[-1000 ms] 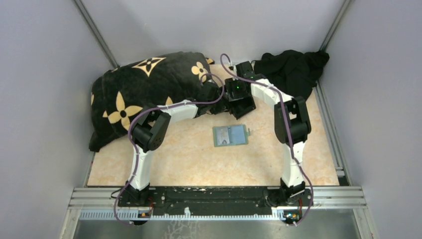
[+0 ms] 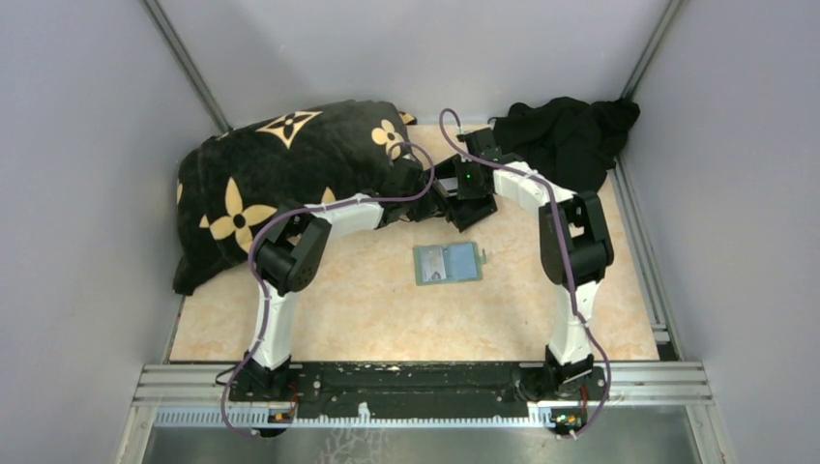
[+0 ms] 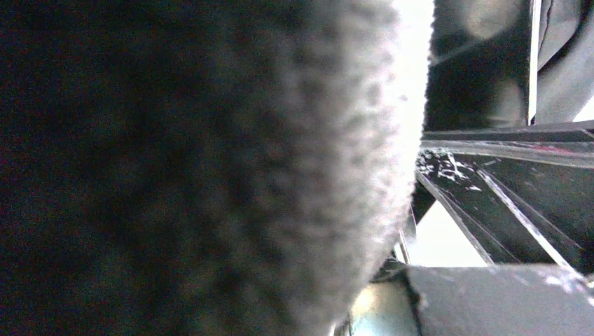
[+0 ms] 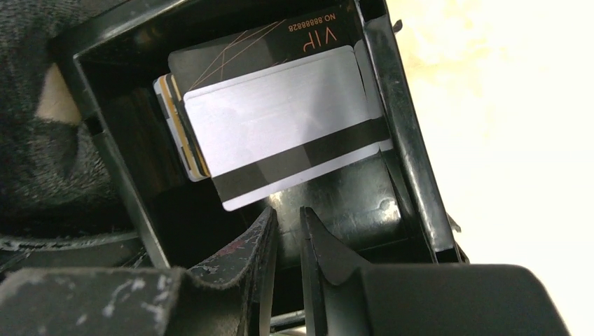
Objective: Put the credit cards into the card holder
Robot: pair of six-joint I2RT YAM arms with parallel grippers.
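Note:
Several stacked cards lie in a black box, seen in the right wrist view: a white card (image 4: pixel 280 112) with a dark stripe is on top, beside a black VIP card (image 4: pixel 259 45). Over the box, just below that white card in the view, my right gripper has its fingertips a narrow gap apart; no card shows between them. At the box's left side is my left gripper (image 2: pixel 440 205); whether it grips anything is hidden. A flat opened holder (image 2: pixel 448 280), with a grey half and a light blue half, lies on the table in front.
The dark box (image 2: pixel 474 215) stands between both arms. A large black patterned pillow (image 2: pixel 280 184) fills the back left and blocks much of the left wrist view. Black cloth (image 2: pixel 566 140) lies at the back right. The front of the table is otherwise bare.
My right gripper has shifted slightly to the right and towards the front over the box, uncovering a white card there. The left arm and the flat holder look unmoved.

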